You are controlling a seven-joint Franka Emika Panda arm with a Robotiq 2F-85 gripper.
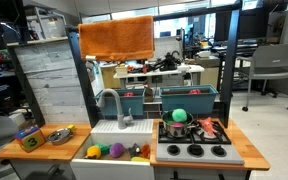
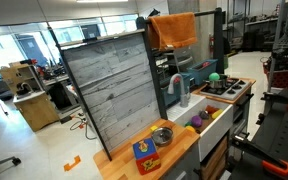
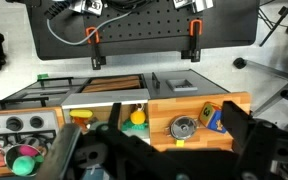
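My gripper is open, its black fingers wide apart with nothing between them. In exterior view 2 a black table with orange clamps stands at the right, in front of the toy kitchen and clear of its counter. A pot (image 1: pixel 175 129) with a green ball (image 1: pixel 179 115) over it stands on the stove (image 1: pixel 196 152). Several toy foods lie in the white sink basin (image 1: pixel 105 168). A metal bowl (image 2: pixel 162 137) and a yellow, red and blue box (image 2: pixel 145 155) rest on the wooden counter at the other end.
Behind the stove and sink stand teal bins (image 1: pixel 189 99). The grey faucet (image 1: pixel 121 110) rises over the basin, and an orange towel (image 1: pixel 117 38) hangs from the frame above. A red item (image 1: pixel 208 127) lies by the pot. Bare wood (image 2: pixel 118 158) shows beside the box.
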